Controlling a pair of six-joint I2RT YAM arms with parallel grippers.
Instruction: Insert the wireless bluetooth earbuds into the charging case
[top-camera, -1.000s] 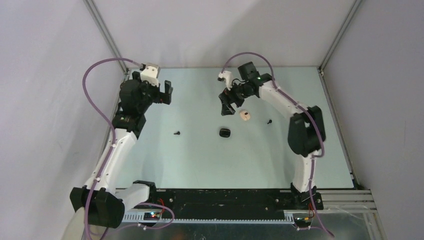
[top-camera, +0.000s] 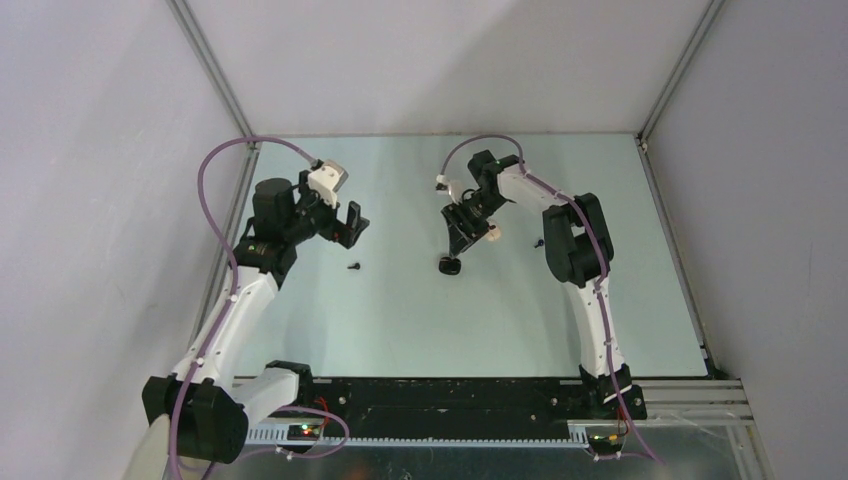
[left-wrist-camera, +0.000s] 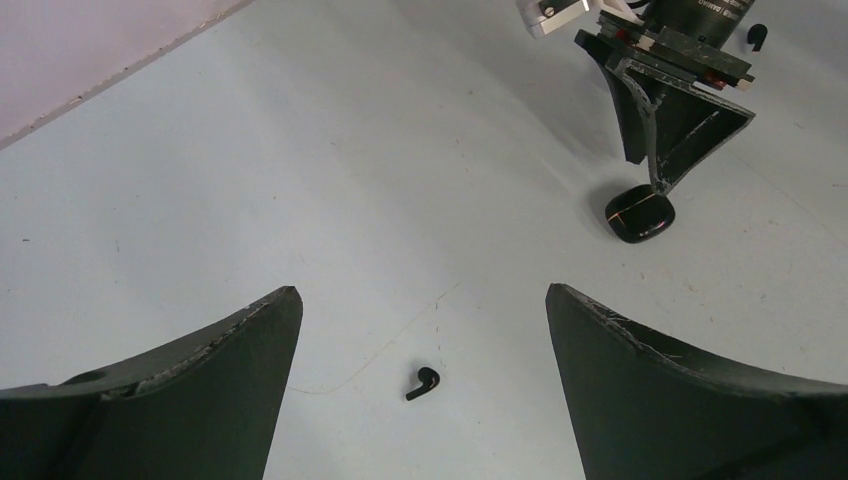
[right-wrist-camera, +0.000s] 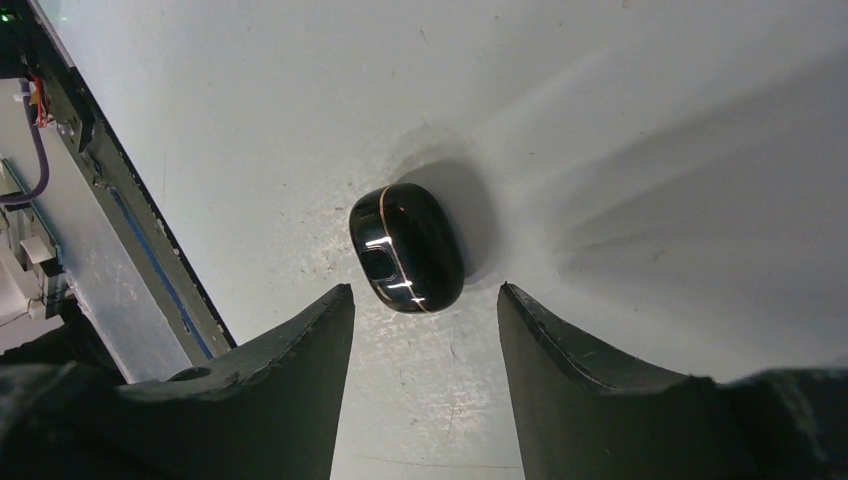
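Observation:
The black charging case lies on the table at the middle, glossy, with a lid seam seen in the right wrist view. My right gripper is just above it, fingertips apart with nothing between them, the case beyond them in its own view. One black earbud lies left of the case, below my left gripper, which is open and empty. A second earbud lies to the right of the case, also seen at the top right of the left wrist view.
A small pale object lies beside my right gripper, partly covered by it in the top view. The front middle of the table is clear. Walls stand at the back and sides.
My right gripper has moved down toward the front, onto a place just over the case. My left gripper has moved right and toward the front. Case and earbuds lie unchanged.

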